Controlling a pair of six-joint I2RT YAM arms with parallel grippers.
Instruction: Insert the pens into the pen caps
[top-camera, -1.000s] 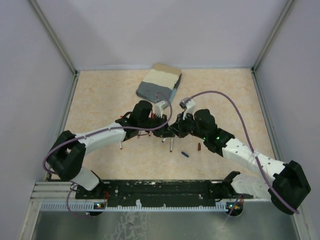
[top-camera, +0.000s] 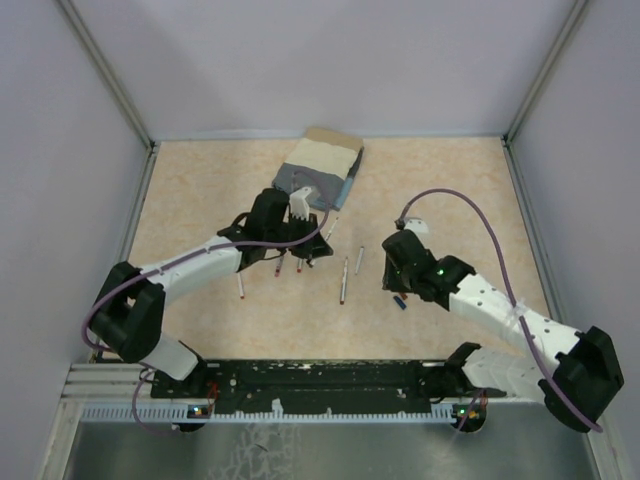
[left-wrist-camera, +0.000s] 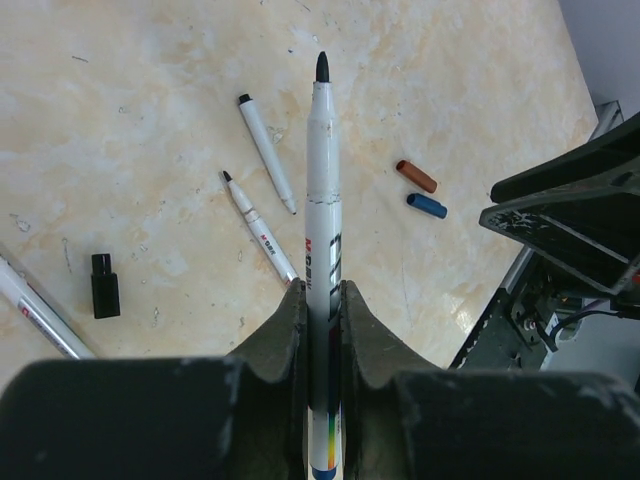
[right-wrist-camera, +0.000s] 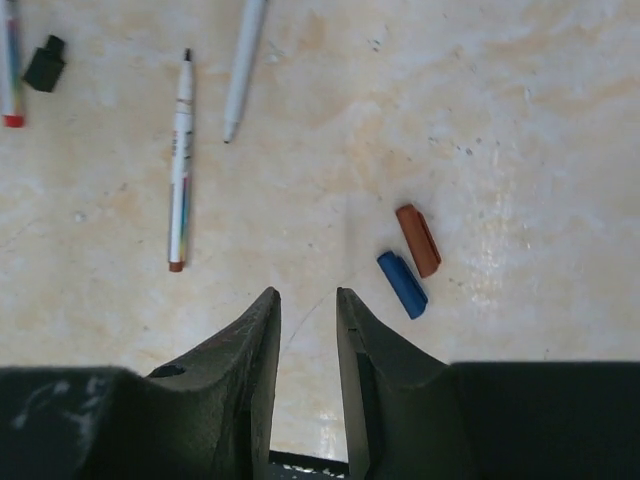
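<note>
In the left wrist view my left gripper is shut on a white pen (left-wrist-camera: 323, 200), its dark tip bare and upward, its blue end below. My right gripper is partly open, with nothing between its fingers. A blue cap (right-wrist-camera: 402, 285) and a brown cap (right-wrist-camera: 418, 240) lie side by side on the table, ahead and to the right of those fingers in the right wrist view. An uncapped pen with a brown end (right-wrist-camera: 180, 170) lies farther left. A black cap (left-wrist-camera: 105, 285) lies alone.
Near the brown-ended pen rests a white pen with a black end (left-wrist-camera: 267, 152). Several more pens lie on the left of the table, one of them (left-wrist-camera: 40, 312) in the left wrist view. A folded cloth (top-camera: 318, 165) is at the back. The table's right side is mostly clear.
My right gripper has drawn away from the left one, toward the right. The blue cap, seen left of the brown cap a second ago, now lies close by it. My left gripper has shifted slightly left.
</note>
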